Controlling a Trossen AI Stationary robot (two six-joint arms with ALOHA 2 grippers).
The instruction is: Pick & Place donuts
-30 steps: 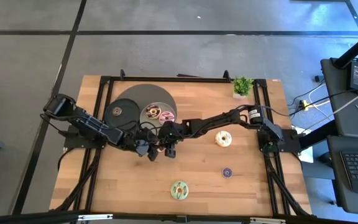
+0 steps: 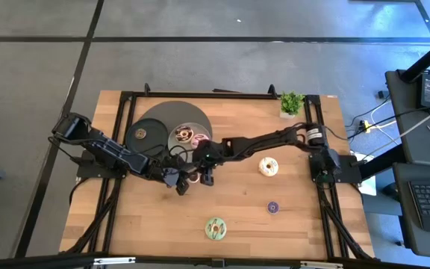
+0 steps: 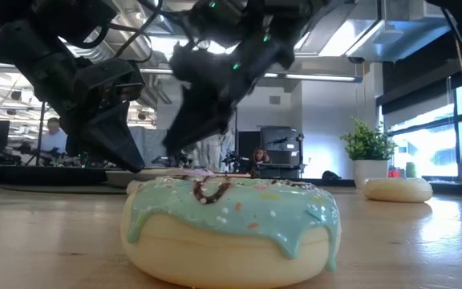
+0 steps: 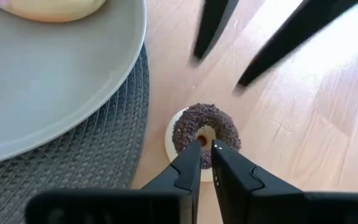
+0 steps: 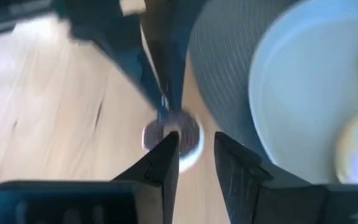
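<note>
A small donut with dark chocolate crumbs (image 4: pixel 219 118) lies on the wood beside the grey placemat, below both grippers. My left gripper is shut, its fingertips together with nothing between them, in front of the donut's near side. My right gripper stands open and empty, higher up, its fingers (image 5: pixel 166 155) apart beside the same donut. In the high view the two grippers meet in front of the grey plate (image 2: pixel 180 150), mostly hiding that donut. The plate holds a chocolate donut (image 2: pixel 184 134) and a pink one (image 2: pixel 200 140).
A mint-green donut (image 2: pixel 216 229) lies at the front, a cream one (image 2: pixel 268 167) to the right, and a small purple one (image 2: pixel 273 207) front right. A dark round plate (image 2: pixel 146 132) overlaps the placemat (image 2: pixel 178 108). A potted plant (image 2: pixel 292 103) stands at the back.
The right gripper has lifted away from the donut and drawn slightly right, still open. The donut remains on the table.
</note>
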